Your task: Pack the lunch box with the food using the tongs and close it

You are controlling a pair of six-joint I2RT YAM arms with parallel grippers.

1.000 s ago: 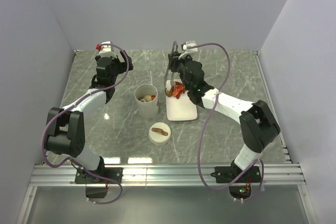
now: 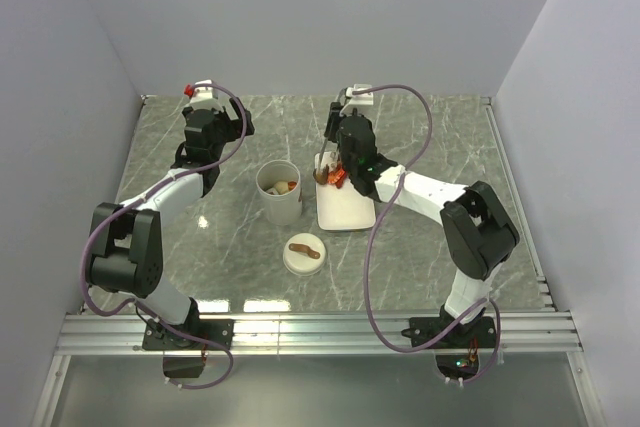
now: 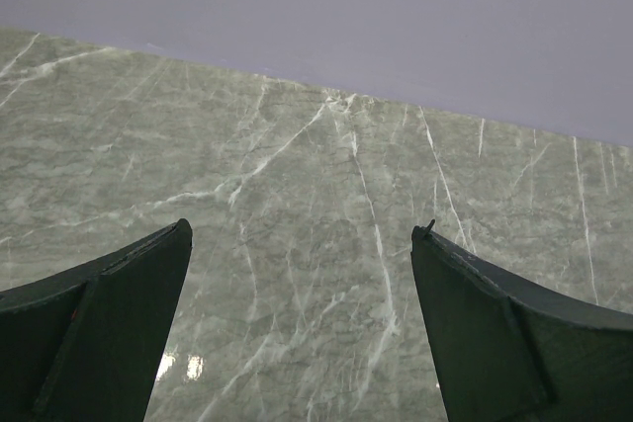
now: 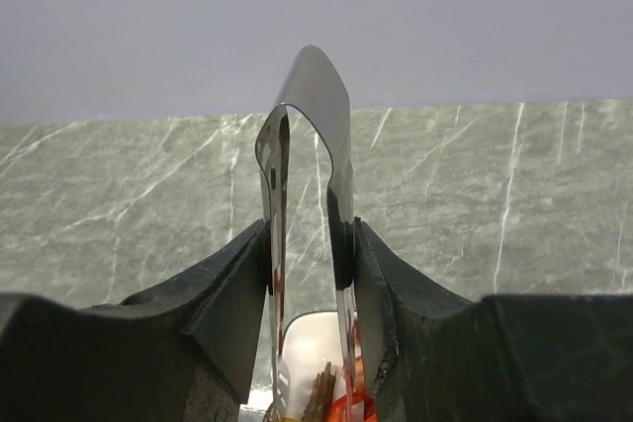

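My right gripper is shut on shiny metal tongs (image 4: 321, 91), their bend pointing up and their two legs hanging down. In the top view the tongs reach down at the upper left of a white tray (image 2: 346, 212). A brown food piece (image 2: 321, 176) and red food (image 2: 338, 177) are there, by the tong tips. Brown sticks (image 4: 319, 394) show between the legs low in the right wrist view; whether the tips grip anything cannot be told. At the far left, my left gripper stands open and empty above the bare table.
A white cup (image 2: 283, 211) with food pieces inside stands just left of the tray. In front of it sits a small round white dish (image 2: 303, 265) bearing a brown sausage-like piece (image 2: 304, 249). The table's right side and front left are clear.
My right gripper and the tongs have shifted slightly right, and the tongs' legs look closer together. The left arm, cup and dish have stayed put.
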